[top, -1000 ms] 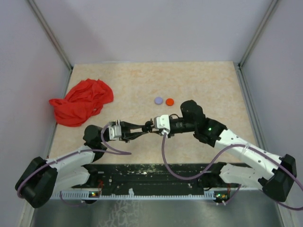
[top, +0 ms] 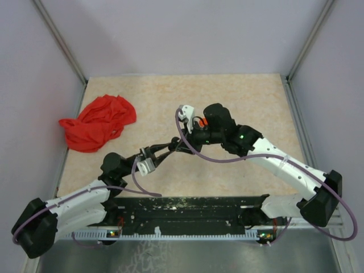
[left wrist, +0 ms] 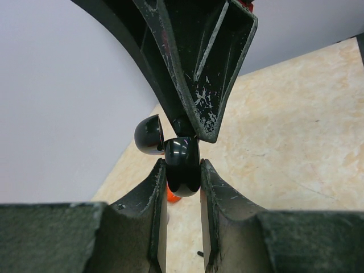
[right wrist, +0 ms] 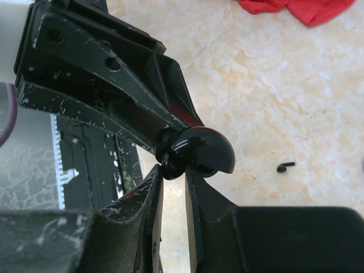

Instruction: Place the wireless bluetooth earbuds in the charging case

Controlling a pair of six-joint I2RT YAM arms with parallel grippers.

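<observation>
My left gripper is shut on a glossy black case piece, seen between its fingertips in the left wrist view, with a second rounded black part just left of it. My right gripper comes from above right, its fingertips at the black case; the left fingers reach in from the upper left in the right wrist view. Whether the right fingers are closed on the case or an earbud cannot be told.
A red cloth lies at the back left. An orange disc and a small dark item lie on the table. The back right of the table is clear.
My right arm has swung up toward the back and now angles down over the case. My left gripper has tilted slightly, still holding the black piece.
</observation>
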